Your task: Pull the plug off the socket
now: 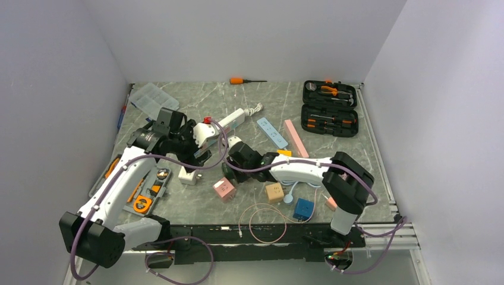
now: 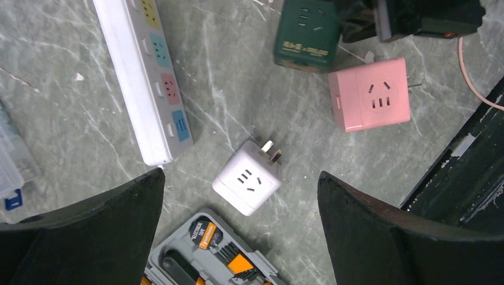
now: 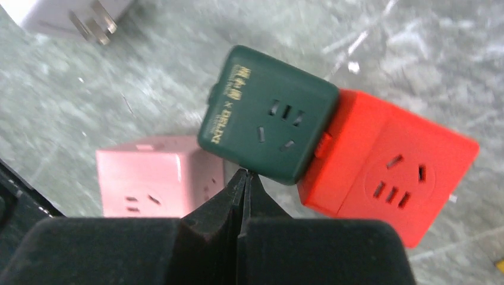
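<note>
My right gripper is shut, its tips at the lower edge of a dark green socket cube point(image 3: 267, 116), which lies against a red cube point(image 3: 389, 169). A pink cube point(image 3: 151, 178) sits left of them. My left gripper is open above a white socket cube point(image 2: 246, 178) with plug prongs point(image 2: 267, 148); nothing is between its fingers. In the left wrist view the green cube point(image 2: 306, 35) and pink cube point(image 2: 371, 98) are at upper right.
A white power strip point(image 2: 134, 77) lies at upper left of the left wrist view. Grey and black toolboxes point(image 1: 330, 124) flank the area. A tan cube point(image 1: 274, 193), blue cube point(image 1: 303, 208) and loose cables lie at front right.
</note>
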